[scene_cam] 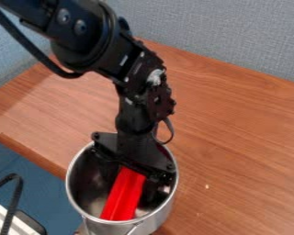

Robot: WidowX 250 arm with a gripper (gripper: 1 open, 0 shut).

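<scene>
A steel pot (82, 188) stands at the front edge of the wooden table, with a long red object (121, 196) lying inside it. The black gripper (133, 167) reaches down into the pot over the far end of the red object. Its fingers are largely hidden by the pot and the dark body of the gripper, so whether they close on the red object is unclear.
The wooden table (242, 147) is clear to the right and behind, up to grey-blue padded walls. At the lower left, beyond the table edge, are a blue surface and a white item (15, 224) with a black cable.
</scene>
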